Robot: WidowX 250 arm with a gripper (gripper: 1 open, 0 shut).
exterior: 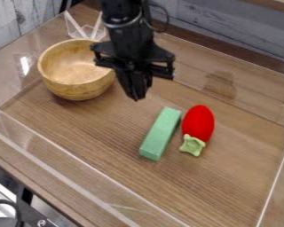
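Note:
The black gripper (132,66) is raised over the upper middle of the wooden table, right of a tan bowl (75,82); whether its fingers are open is hard to tell. Below and to its right, a mint-green block (160,134) lies flat on the table, apart from the gripper. Beside the block is a red oval object (198,121) with a small green piece (191,146) at its lower end.
The bare table (97,155) is clear at the front and right. A grey-white surface shows at the top left, a dark cable at the lower left edge.

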